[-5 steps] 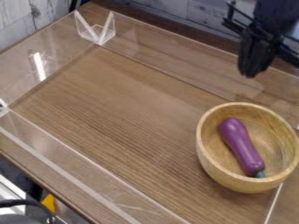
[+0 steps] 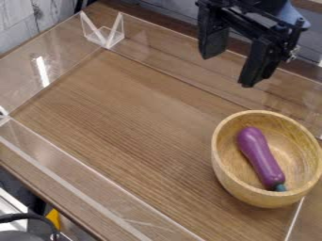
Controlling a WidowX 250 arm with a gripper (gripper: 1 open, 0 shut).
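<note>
My gripper (image 2: 236,54) is a large dark shape over the top right of the wooden table, open, with its two fingers pointing down. Below it, at the lower right, a cream bowl (image 2: 229,166) holds a purple elongated object (image 2: 258,153) with a teal end, lying along the bowl's length.
A clear, wedge-shaped plastic piece (image 2: 104,28) stands at the upper left. The middle and left of the wooden table (image 2: 113,122) are bare. Dark hardware shows at the lower left corner.
My gripper has moved left, further into view, and now covers more of the top right. The bowl and purple object look unmoved.
</note>
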